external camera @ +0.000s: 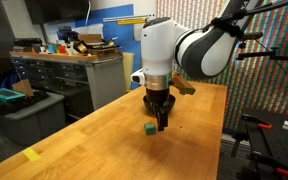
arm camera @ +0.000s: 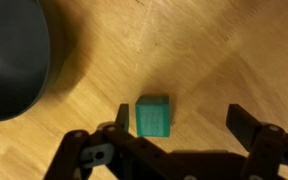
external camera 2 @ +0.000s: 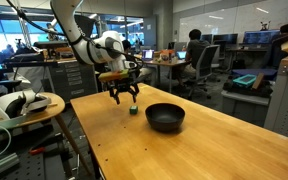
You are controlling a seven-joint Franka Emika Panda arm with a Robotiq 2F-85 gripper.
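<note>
A small green block (arm camera: 153, 116) lies on the wooden table, seen between my open fingers in the wrist view and nearer the left one. My gripper hangs above the table with nothing held. In the first exterior view the gripper (external camera: 151, 101) is over the table just beside the green block (external camera: 151, 129). The second exterior view shows the block (external camera 2: 133, 110) on the table, with the gripper (external camera 2: 126, 97) above it. A black bowl (external camera 2: 165, 118) stands close to the block; in the wrist view the bowl (arm camera: 12, 55) fills the upper left and looks empty.
The wooden table (external camera 2: 214, 147) is broad and mostly clear around the block and bowl. Behind the table are a workbench (external camera: 74, 72), chairs, and a seated person (external camera 2: 195, 52), away from the arm.
</note>
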